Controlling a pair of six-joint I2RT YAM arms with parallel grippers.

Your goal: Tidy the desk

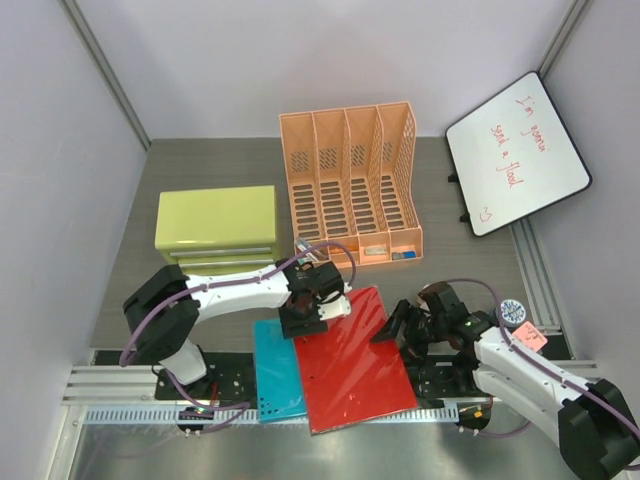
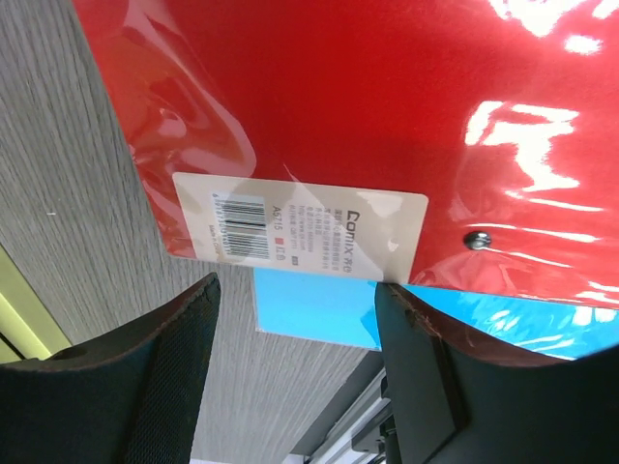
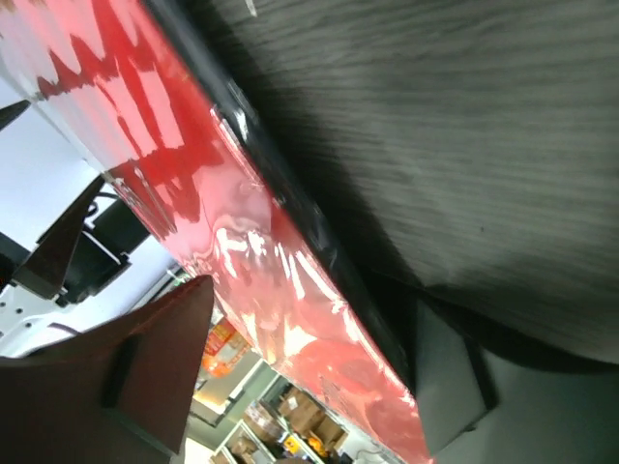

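A red folder (image 1: 350, 370) lies over a blue folder (image 1: 275, 375) at the desk's front. My left gripper (image 1: 312, 322) is over the red folder's upper left; in the left wrist view its part-open fingers (image 2: 155, 387) sit by the barcode label (image 2: 300, 222), with the blue folder beneath. My right gripper (image 1: 400, 325) is at the red folder's right edge. In the right wrist view that edge (image 3: 280, 251) runs between its fingers, a dark strip along it; whether they grip it is unclear.
An orange divided organizer (image 1: 350, 180) stands at the back centre, a green drawer box (image 1: 215, 215) at left, a whiteboard (image 1: 517, 150) at right. A round white item (image 1: 512, 312) and pink notes (image 1: 530, 335) lie at the right front. Grey desk shows at far left.
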